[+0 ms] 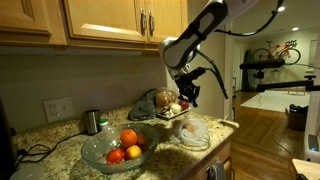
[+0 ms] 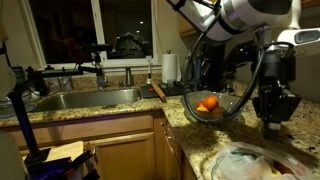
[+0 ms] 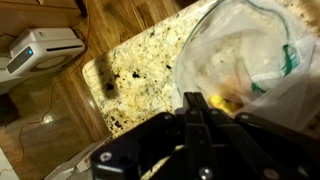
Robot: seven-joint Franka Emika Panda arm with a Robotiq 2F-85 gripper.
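Observation:
My gripper is shut, with nothing showing between its fingers. It hangs above the counter, over the near edge of a clear plastic bag or bag-lined bowl [image 3: 250,55]. A small yellow-orange item [image 3: 222,103] shows inside that bag, partly hidden by the fingers. In the first exterior view the gripper [image 1: 190,94] is above and apart from the bag [image 1: 190,132]. To the left, a large clear glass bowl holds several round red and orange fruits [image 1: 128,138].
A container with several items [image 1: 170,103] stands at the back of the counter [image 1: 173,160], near the wall. A sink [image 2: 85,98] lies farther along. The counter's front edge drops to a wooden floor. Upper cabinets [image 1: 105,18] overhang the back.

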